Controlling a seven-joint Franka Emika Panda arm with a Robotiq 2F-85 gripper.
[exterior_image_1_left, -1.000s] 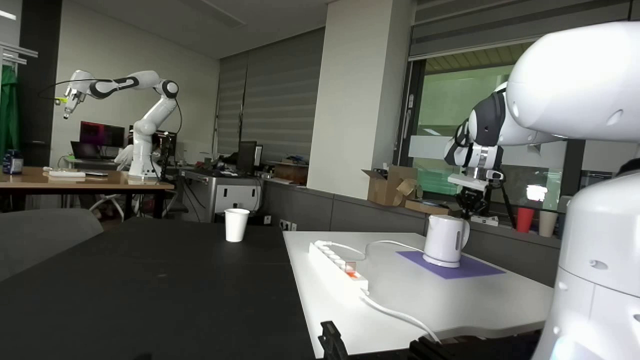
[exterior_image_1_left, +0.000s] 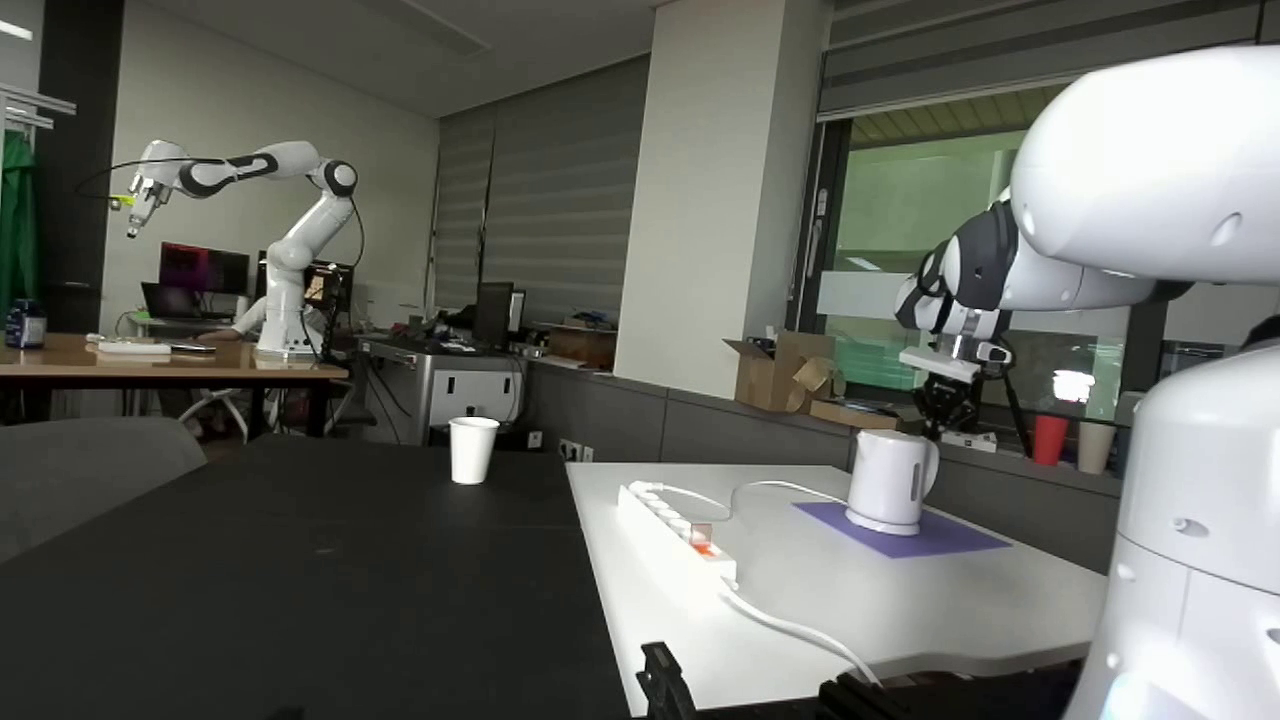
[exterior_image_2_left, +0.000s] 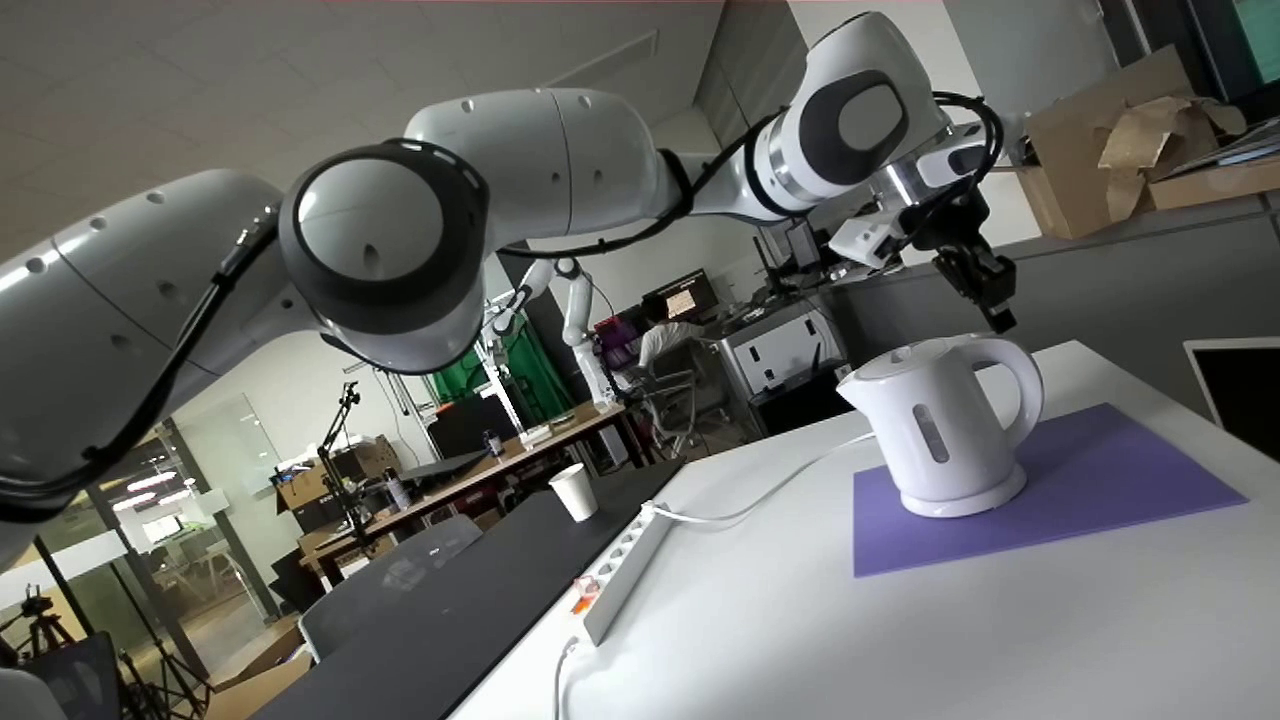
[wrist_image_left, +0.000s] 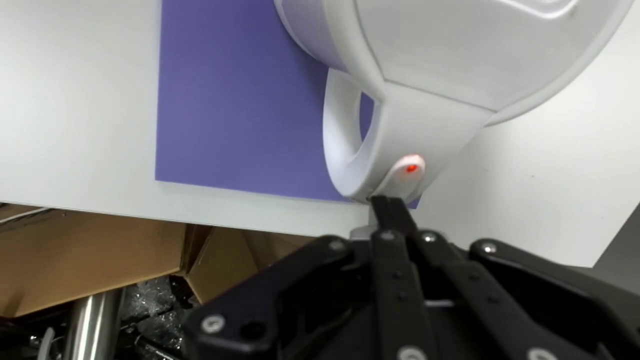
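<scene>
A white electric kettle (exterior_image_2_left: 942, 420) stands upright on a purple mat (exterior_image_2_left: 1122, 462), its handle turned toward the table's far edge. In the wrist view the kettle's handle (wrist_image_left: 420, 129) carries a small switch (wrist_image_left: 406, 174) with a red mark. My gripper is shut, its fingertips at the outer end of that switch; whether they touch it I cannot tell. Nothing shows between the fingers. Exterior view 2 has the gripper (exterior_image_2_left: 999, 318) pointing down just above the handle.
A white power strip (exterior_image_1_left: 678, 528) with a cord lies along the white table's left side. On the black table stands a white paper cup (exterior_image_1_left: 471, 450). Cardboard boxes (exterior_image_1_left: 780, 372) sit on the ledge beyond. The white table's front is clear.
The arm's wrist has shifted slightly to the right in exterior view 1, while the gripper stays over the kettle's handle. The kettle has not visibly moved.
</scene>
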